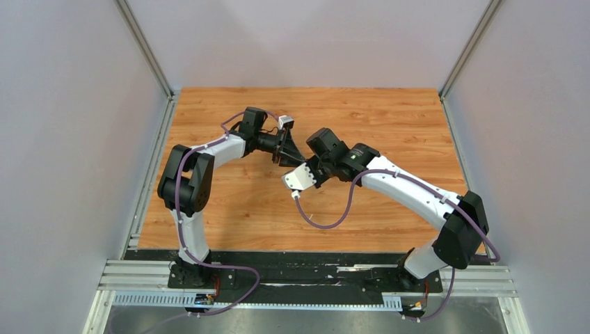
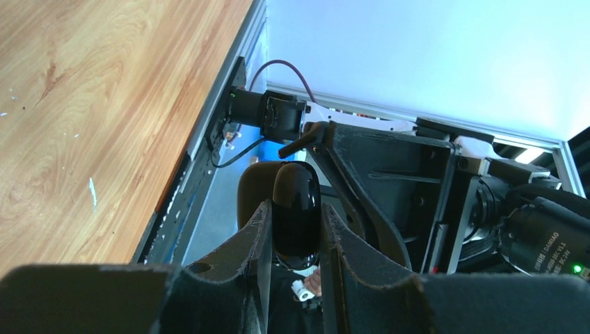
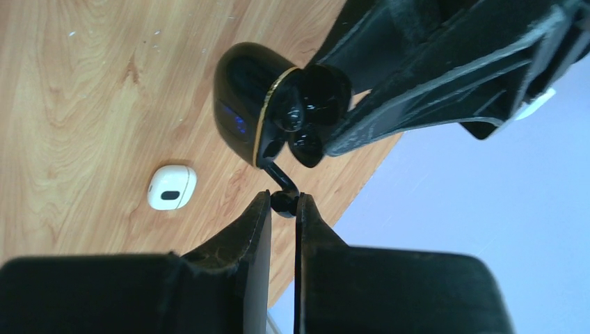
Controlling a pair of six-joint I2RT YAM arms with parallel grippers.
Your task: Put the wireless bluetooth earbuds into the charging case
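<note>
The two grippers meet over mid-table in the top view. My left gripper is shut on the glossy black charging case; in the right wrist view the case [image 3: 236,97] shows a gold rim, a blue light and its lid open. My right gripper is shut on a black earbud [image 3: 282,179], whose stem reaches up to the lower edge of the case. The earbud is not seated in a slot.
A small white case-like object [image 3: 172,186] lies on the wooden table [image 1: 222,223] below. The wood around the arms is largely clear, with walls at the sides and back.
</note>
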